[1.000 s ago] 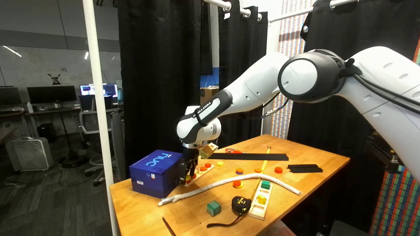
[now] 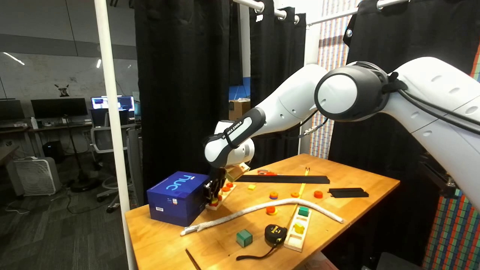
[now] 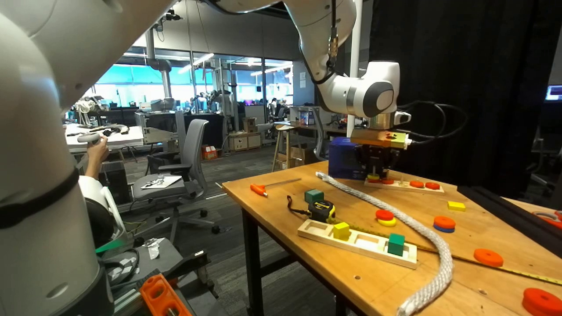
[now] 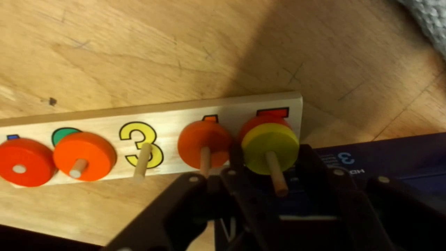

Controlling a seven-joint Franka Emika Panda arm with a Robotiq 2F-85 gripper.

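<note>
A wooden peg board [image 4: 178, 108] with painted numbers lies beside the blue box. In the wrist view, its end peg carries a yellow disc [image 4: 267, 142] with a red disc [image 4: 251, 124] under it. My gripper straddles this stack, one finger on each side, the fingers part open. Whether the fingers touch the yellow disc cannot be told. Orange discs [image 4: 85, 155] sit on the second and fourth pegs, a red-orange disc [image 4: 25, 162] on the first. The peg [image 4: 143, 161] at number 3 is bare. Exterior view 2 shows the gripper [image 3: 374, 174] low at the board.
The blue box [image 2: 176, 198] stands close against the gripper. A white rope [image 2: 261, 207] curves across the table. Loose discs [image 2: 318, 194], a green block [image 2: 244, 238], a tape measure [image 2: 275, 234] and a shape tray [image 2: 294, 241] lie on the near side.
The peg board has shifted slightly back and left in exterior view 1. My hand has tilted and moved slightly, staying at the same end of the board.
</note>
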